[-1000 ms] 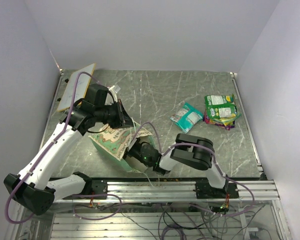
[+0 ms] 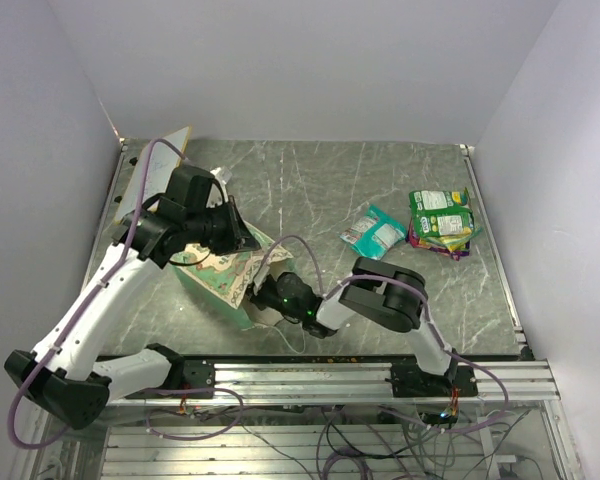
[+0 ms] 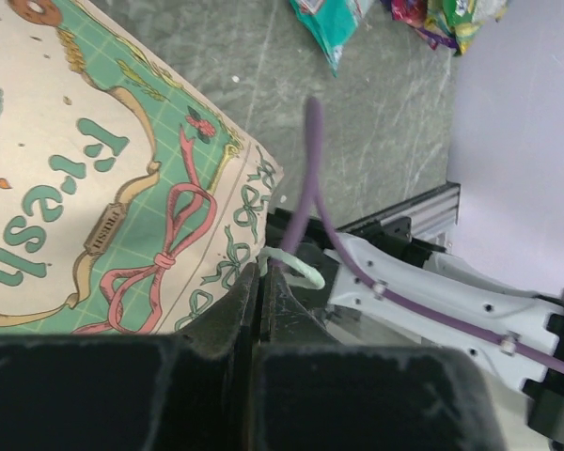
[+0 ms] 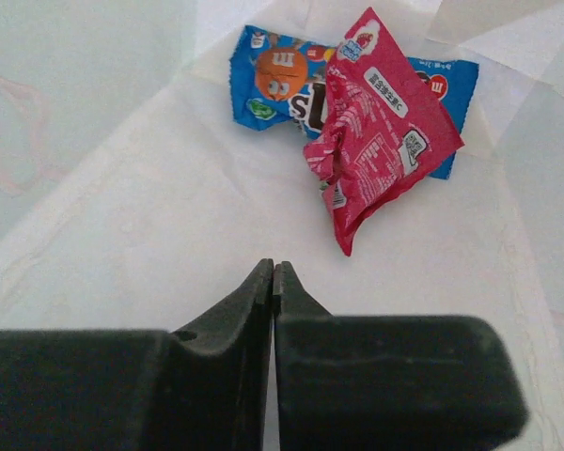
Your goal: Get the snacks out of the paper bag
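Note:
Inside the paper bag [image 2: 215, 275], tipped on its side, a red snack packet [image 4: 387, 127] lies across a blue snack packet [image 4: 277, 80]. My right gripper is shut in the right wrist view, with bare fingertips meeting; the red packet lies beyond them, apart. From above, that gripper is at the bag's mouth and its tips are hidden. My left gripper is shut on the bag's handle [image 3: 296, 268], a pale green cord at the edge of the bag's printed side.
A teal snack packet [image 2: 375, 232] lies on the grey table right of centre. A green snack packet [image 2: 442, 215] rests on a purple one at the far right. The left arm reaches over the bag. The table's back middle [image 2: 320, 175] is clear.
In the top view the bag's print has shifted.

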